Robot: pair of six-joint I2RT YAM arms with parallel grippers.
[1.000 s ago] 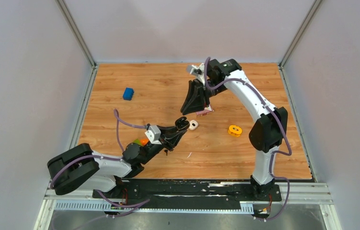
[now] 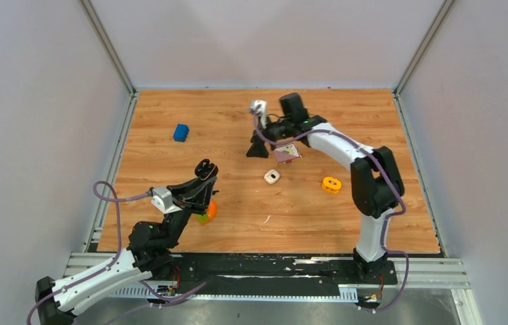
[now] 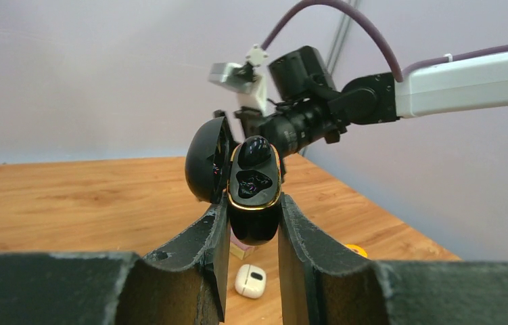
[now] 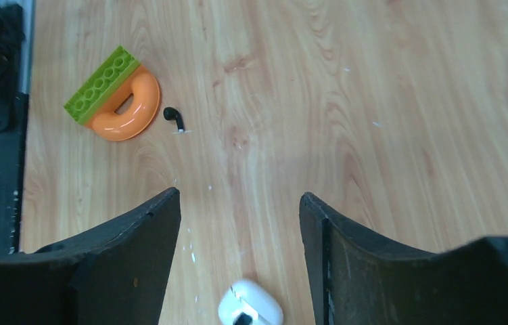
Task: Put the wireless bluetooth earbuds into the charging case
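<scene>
My left gripper is shut on the black charging case [image 3: 255,227], which has a gold trim line and its lid [image 3: 205,161] swung open to the left. A glossy rounded black piece, seemingly an earbud [image 3: 256,150], sits in the upper part; below it is a dark hollow. On the table in the right wrist view, a small black earbud [image 4: 174,117] lies beside an orange ring [image 4: 132,108]. High over the table's back-middle, my right gripper [image 2: 258,149] has its fingers apart; the right wrist view shows nothing between them.
A green block [image 4: 102,84] touches the orange ring. A white rounded box [image 2: 272,176] and a pink box [image 2: 287,154] lie mid-table. Farther off are a blue block [image 2: 180,133] and a yellow piece [image 2: 331,184]. The front-middle is mostly clear.
My left gripper has moved left with the open case. The right gripper has now come left, blurred by motion.
</scene>
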